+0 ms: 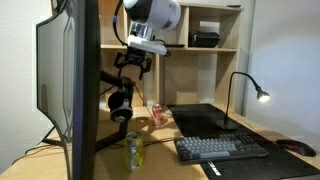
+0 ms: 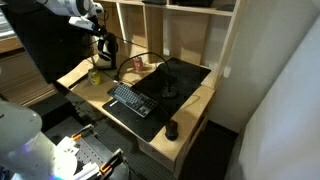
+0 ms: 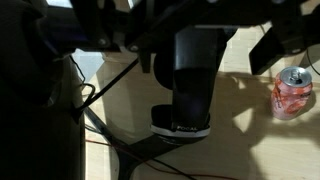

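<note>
My gripper (image 1: pixel 132 74) is open, pointing down over a black rounded object (image 1: pixel 121 106), perhaps headphones, behind the monitor. In the wrist view the black object (image 3: pixel 195 85) shows between and beyond the dark fingers; contact with it cannot be made out. A red can (image 1: pixel 157 115) stands on the desk to its right, and the same can (image 3: pixel 291 93) is at the right edge of the wrist view. Nearer the front is a yellow-green can (image 1: pixel 133 150).
The large monitor (image 1: pixel 80 90) rises close on the left. A keyboard (image 1: pixel 220 148) and a bent desk lamp (image 1: pixel 230 100) occupy the black mat (image 1: pixel 205 112). Wooden shelves (image 1: pixel 183 75) stand behind, with cables (image 3: pixel 150 160) on the desk near the stand.
</note>
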